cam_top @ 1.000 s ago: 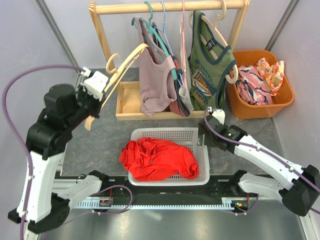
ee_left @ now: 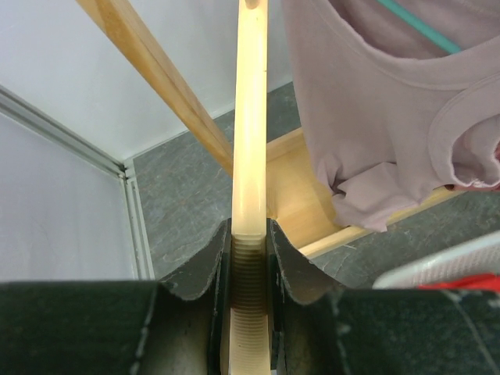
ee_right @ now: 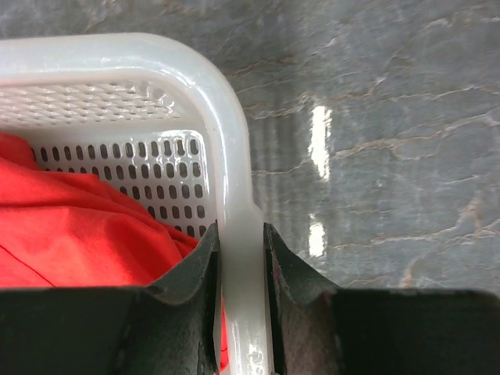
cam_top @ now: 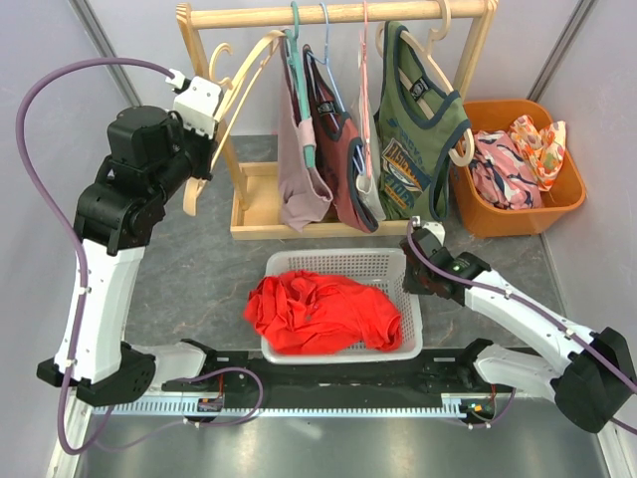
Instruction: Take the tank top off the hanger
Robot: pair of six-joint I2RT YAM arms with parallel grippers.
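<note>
A bare pale wooden hanger (cam_top: 232,100) is raised at the left end of the rack, with no garment on it. My left gripper is shut on one end of that hanger, across its ribbed part. A red garment (cam_top: 323,314), likely the tank top, lies crumpled in the light grey perforated basket (cam_top: 338,261). At the basket's right side, my right gripper is shut on the rim, one finger inside and one outside. The red cloth (ee_right: 86,226) lies apart from that grip or just behind the inner finger.
A wooden rack (cam_top: 328,14) carries several garments, including a mauve top (cam_top: 299,169) close right of the raised hanger and a green tank top (cam_top: 408,129). An orange bin (cam_top: 513,221) of clothes stands at the right. Bare floor (cam_top: 189,289) lies left of the basket.
My left gripper has carried the hanger up and right toward the rack; the mauve top now hangs turned more edge-on. My right gripper has shut on the rim, and the basket has shifted slightly right.
</note>
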